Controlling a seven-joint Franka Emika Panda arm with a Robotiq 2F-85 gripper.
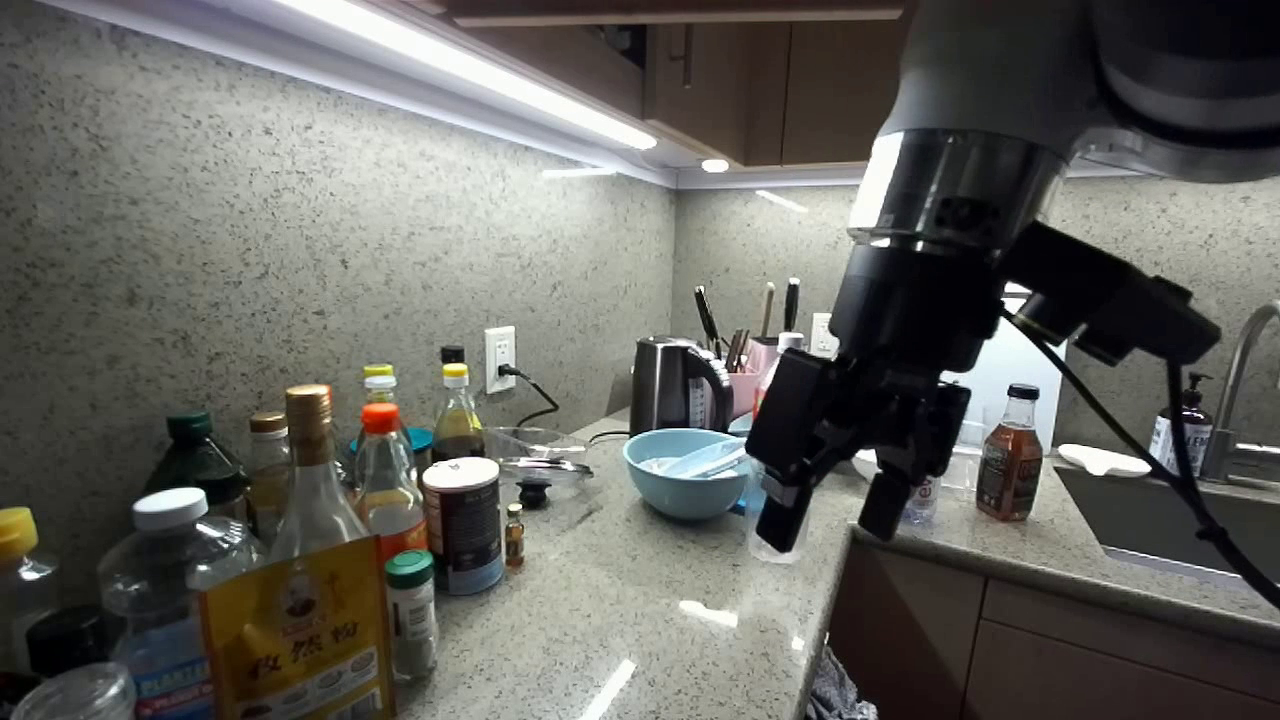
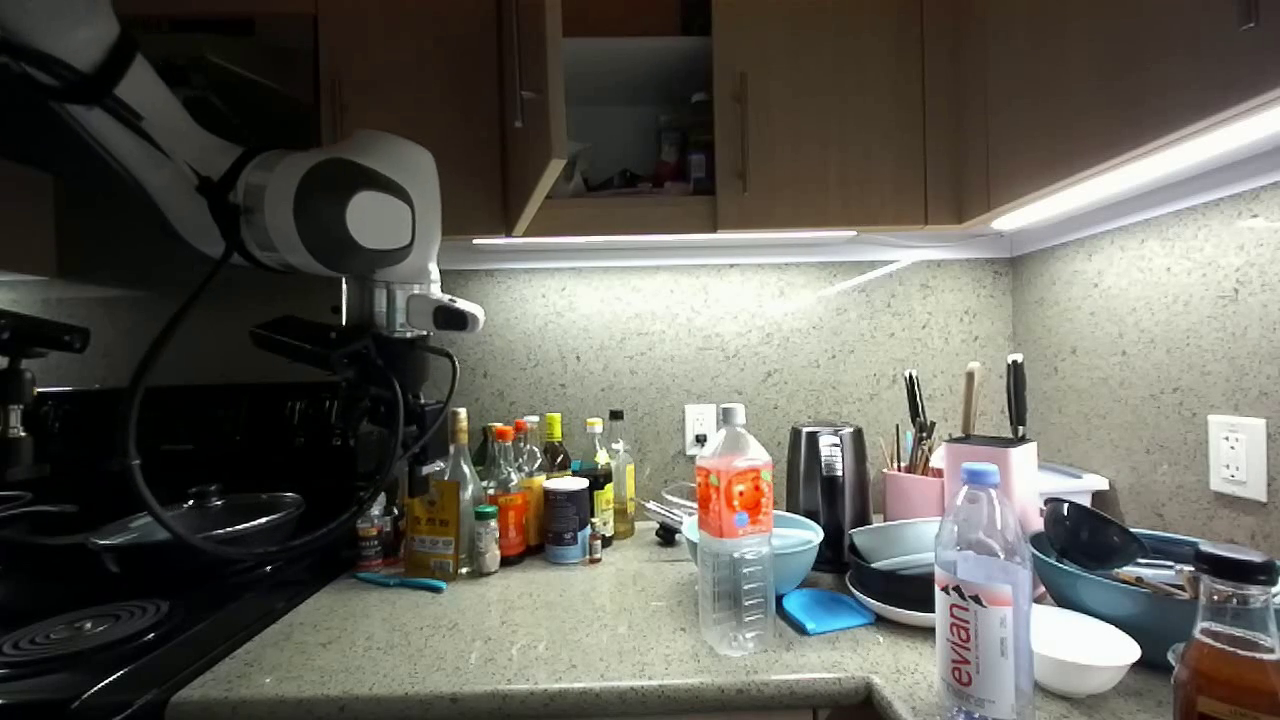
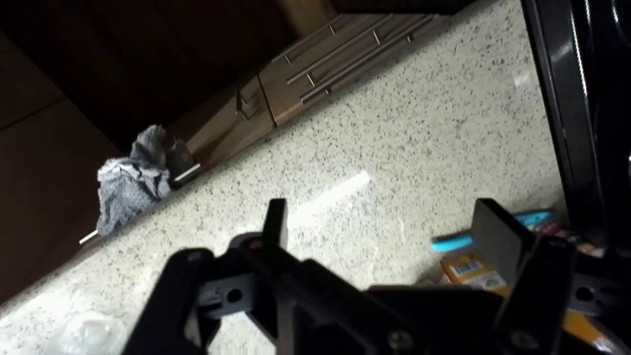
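My gripper stands open above the counter, its two black fingers wide apart with mostly bare stone seen between them in the wrist view. In exterior view 1 the gripper hangs in front of the clear plastic bottle and hides much of it. Exterior view 2 shows that bottle, with its orange label and grey cap, upright near the counter's front. A light blue bowl with pale items in it rests behind. Near the stove end lies a turquoise-handled item, close to the right finger in the wrist view.
Sauce bottles and jars crowd the wall by the stove. An Evian bottle, a white bowl and a kettle stand toward the corner. One upper cabinet door is ajar. The counter's middle is clear.
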